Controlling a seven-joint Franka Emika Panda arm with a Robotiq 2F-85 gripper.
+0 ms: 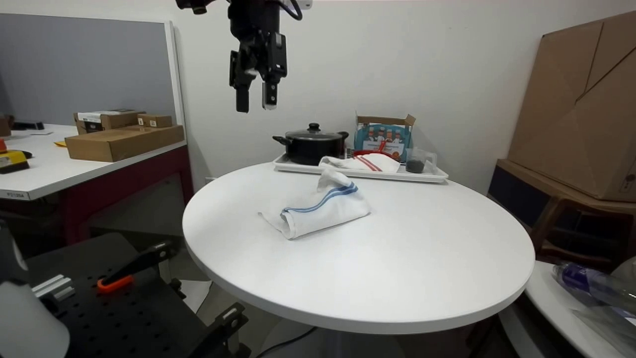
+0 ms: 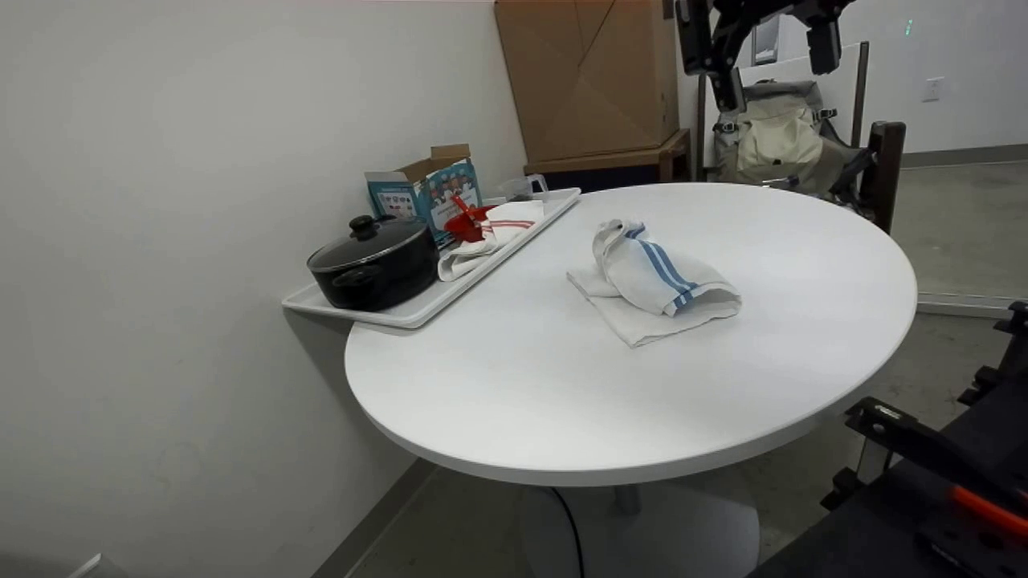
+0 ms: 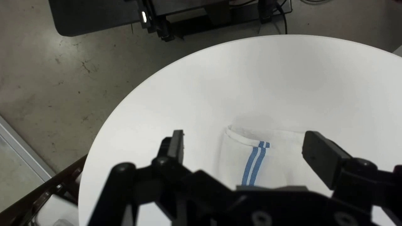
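Observation:
A white cloth with blue stripes (image 1: pixel 331 209) lies loosely folded on the round white table (image 1: pixel 417 262). One of its ends is bunched up, as the cloth (image 2: pixel 665 279) in exterior view 2 also shows. My gripper (image 1: pixel 256 104) hangs high above the table's far left side, fingers pointing down and apart, with nothing between them. From the wrist, the striped cloth (image 3: pixel 254 162) appears below and between the open fingers, its lower part hidden by the gripper body.
Along the wall, a white tray (image 2: pixel 424 313) holds a lidded black pot (image 1: pixel 313 143), a red-striped cloth (image 1: pixel 363 162), a blue box (image 1: pixel 384 137) and a clear cup (image 1: pixel 421 160). The table's front and right are bare. A black cart (image 1: pixel 119 298) stands at the left.

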